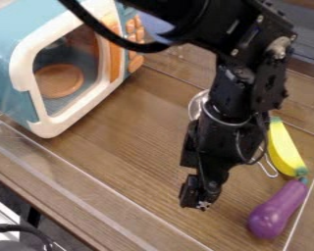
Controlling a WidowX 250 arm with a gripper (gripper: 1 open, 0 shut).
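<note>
My black gripper [204, 186] hangs low over the middle-right of the wooden table, pointing down with its fingers open and nothing seen between them. To its right lie a purple eggplant [275, 211] and, behind that, a yellow banana [285, 150]. A metal bowl with a wire handle [267, 167], mostly hidden by the arm, lies behind the gripper.
A blue and white toy oven [28, 74] with an orange disc [60, 80] inside stands at the back left. The wooden table [107, 167] is clear at centre left. A black cable [16, 227] runs at the lower left.
</note>
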